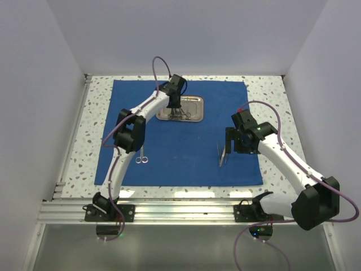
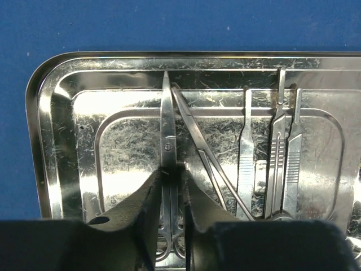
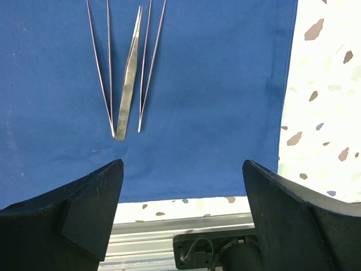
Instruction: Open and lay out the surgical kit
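In the left wrist view, a straight pair of scissors (image 2: 168, 127) lies in the metal tray (image 2: 51, 141), its handle rings toward me. My left gripper straddles its shank with both fingers very close; whether they touch it cannot be told. Leaning right of it is another slender metal instrument (image 2: 203, 144), beside several flat scalpel handles (image 2: 246, 161). My right gripper stands wide open and empty above the blue cloth (image 3: 197, 113). Ahead of it lie several tweezers (image 3: 128, 84), roughly side by side.
One pair of scissors (image 1: 142, 152) lies on the cloth at the left, near the left forearm. The cloth's middle, between these scissors and the tweezers, is free. Speckled table (image 1: 271, 101) shows around the cloth.
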